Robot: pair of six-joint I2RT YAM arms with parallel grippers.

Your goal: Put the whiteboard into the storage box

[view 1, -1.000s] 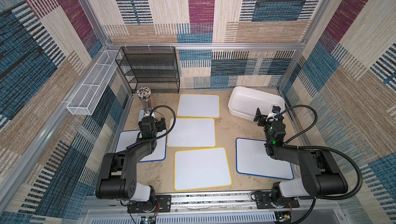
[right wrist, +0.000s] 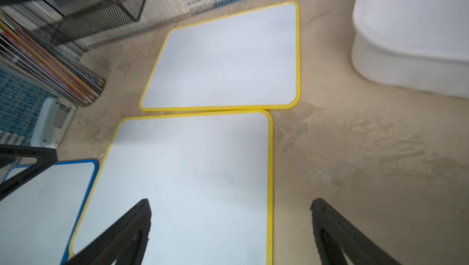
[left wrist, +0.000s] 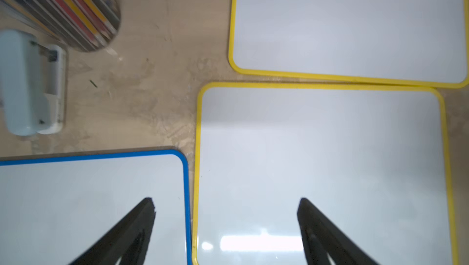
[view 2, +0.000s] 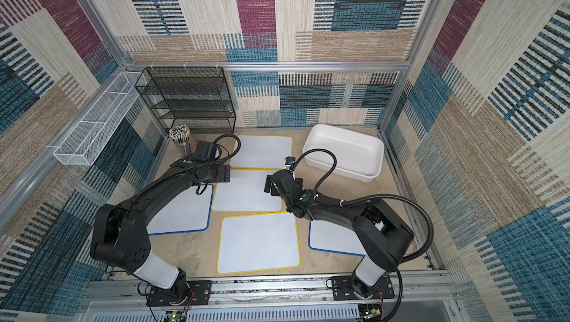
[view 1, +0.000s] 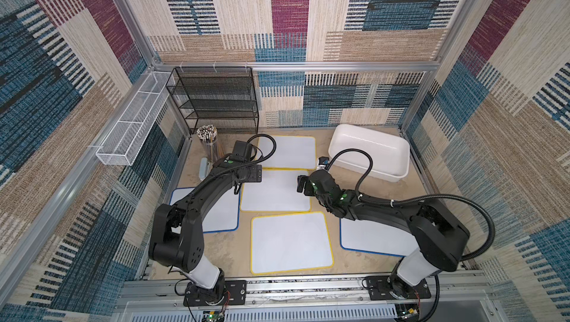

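Several whiteboards lie flat on the table. The middle yellow-edged whiteboard [view 1: 275,190] has a back yellow-edged whiteboard [view 1: 288,151] behind it and a front yellow-edged whiteboard [view 1: 291,242] before it. A blue-edged whiteboard [view 1: 221,212] lies at the left, another blue-edged whiteboard [view 1: 374,237] at the right, partly under the right arm. At the back right stands the white storage box [view 1: 371,151], empty where visible. My left gripper is open above the middle board's left part. Over that board's right edge, my right gripper is also open. Neither has anything between its fingers.
A pencil holder [view 1: 209,141] and a light blue object [left wrist: 30,84] stand at the back left, near the left arm. Behind them is a black mesh rack [view 1: 216,99]. A white wire basket [view 1: 133,120] hangs on the left wall. Bare table separates the box from the boards.
My right gripper has swung left from the storage box to the middle board's right edge. The left gripper has shifted right and now reaches over the middle board. The boards have not moved.
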